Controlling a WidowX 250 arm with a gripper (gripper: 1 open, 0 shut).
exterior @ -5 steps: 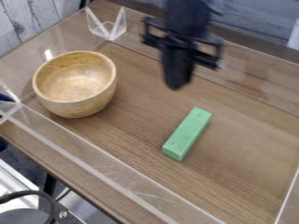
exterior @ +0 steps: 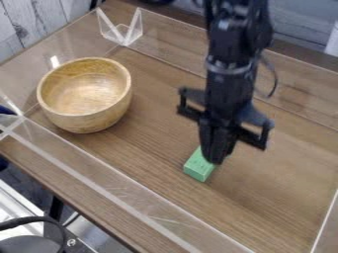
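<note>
The black arm reaches down from the top of the camera view, its gripper [exterior: 216, 134] low over a green block [exterior: 201, 167] on the wooden table [exterior: 158, 208]. The gripper's body hides the upper part of the block. Its fingers are too dark and blurred to show clearly whether anything is between them.
A tan bowl [exterior: 85, 104] stands at the left. A small clear container [exterior: 122, 28] is at the back left. The table's right side is clear, and dark cables lie at the lower left.
The gripper has come down and toward the front, from behind the green block to low over it, now hiding part of it. The bowl is unmoved.
</note>
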